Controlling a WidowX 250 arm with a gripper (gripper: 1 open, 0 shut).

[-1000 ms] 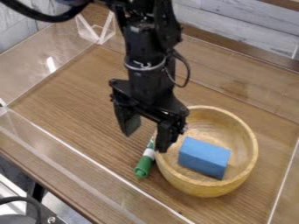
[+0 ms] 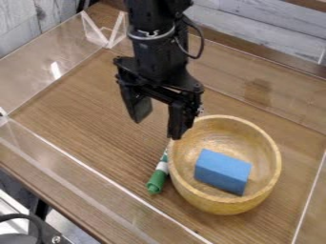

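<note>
My black arm hangs from the top middle, its gripper (image 2: 155, 114) held over the table left of a yellow bowl (image 2: 261, 200). A blue block (image 2: 223, 170) lies inside the bowl on its lower side. A green marker (image 2: 158, 176) with a pale end lies on the table just left of the bowl, below the gripper. The gripper's fingers point downward, apart, and nothing shows held between them.
The wooden table (image 2: 76, 143) is clear on the left and at the back. Pale walls edge it at the upper left and top right. A dark cable shows at the bottom left corner.
My gripper has risen a little and moved back, away from the green marker. The bowl, block and marker look unmoved.
</note>
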